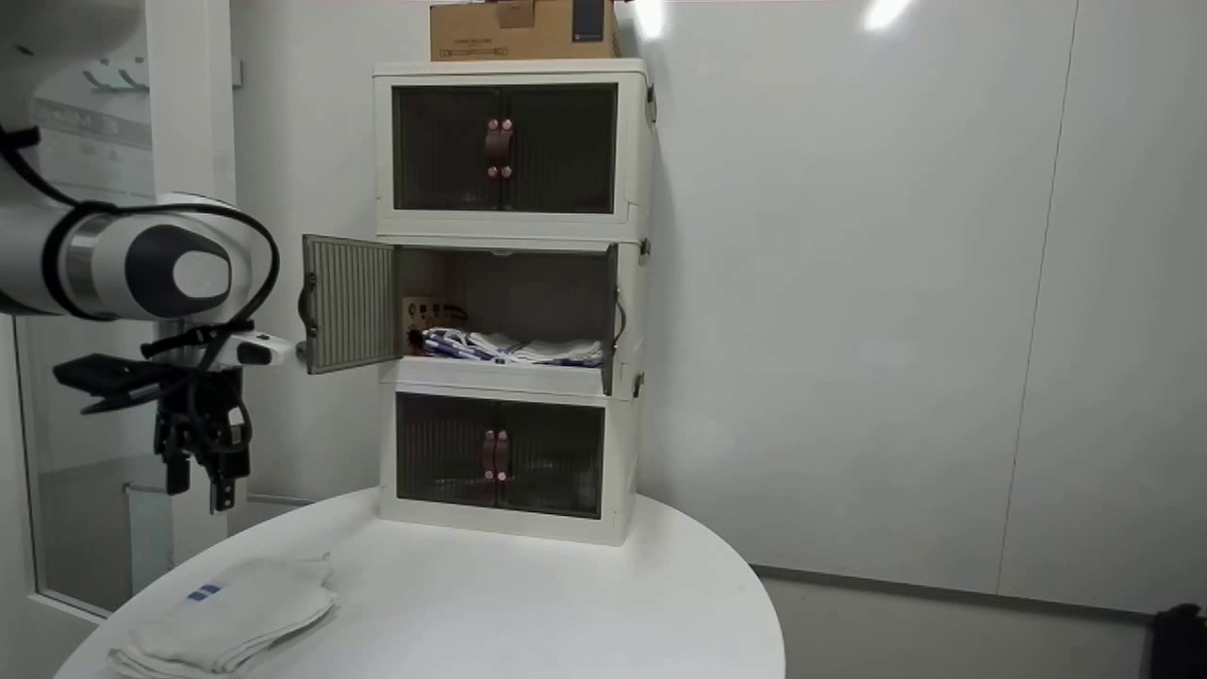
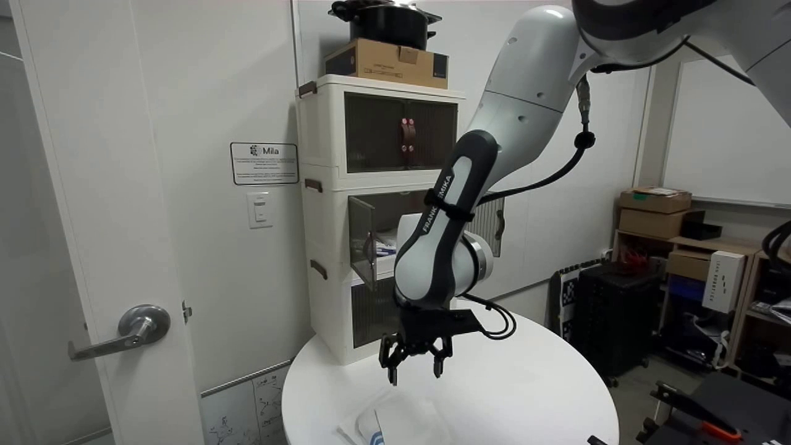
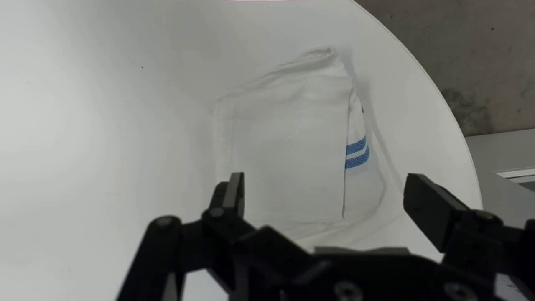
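Note:
A folded white towel [image 3: 288, 145] with two blue stripes lies flat on the round white table, near its edge. In exterior view 1 the same towel [image 1: 243, 611] is at the table's left front; in exterior view 2 only part of the cloth [image 2: 404, 419] shows at the bottom. Above the cloth, clear of it, my gripper points downward with its fingers wide apart. It is open and nothing sits between the fingertips, as exterior view 2 also shows for the gripper [image 2: 416, 374].
A stacked cabinet [image 1: 390, 453] stands at the table's back. Its middle compartment has both doors swung out, the left door [image 1: 353, 306] jutting sideways; folded cloths [image 1: 509, 347] lie inside. Bare tabletop [image 1: 543, 611] extends right of the towel. A door handle [image 2: 141, 326] is at far left.

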